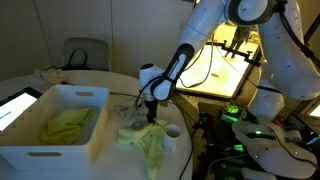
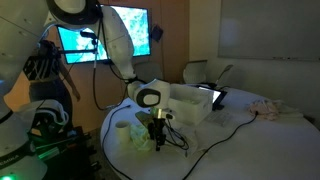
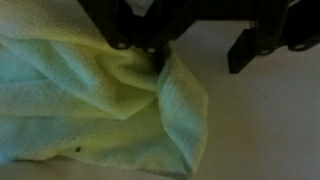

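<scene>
A yellow-green cloth [image 1: 152, 145] lies loosely spread on the white table, between a white bin and a white cup. My gripper [image 1: 152, 116] points down at the cloth's far edge, low over the table. In the wrist view the gripper has its fingers well apart. One of its fingers [image 3: 140, 25] is at the bunched cloth [image 3: 120, 100], and the other stands over bare table. Whether that finger touches the cloth cannot be told. A second green cloth [image 1: 67, 127] rests inside the bin [image 1: 101, 97].
The white cup [image 1: 173, 137] stands close to the near cloth's right side. A greyish crumpled thing [image 1: 127, 114] lies left of my gripper. Behind it is another crumpled item [image 1: 53, 76], with a cable crossing the table. The front left of the table is taken up by the white bin.
</scene>
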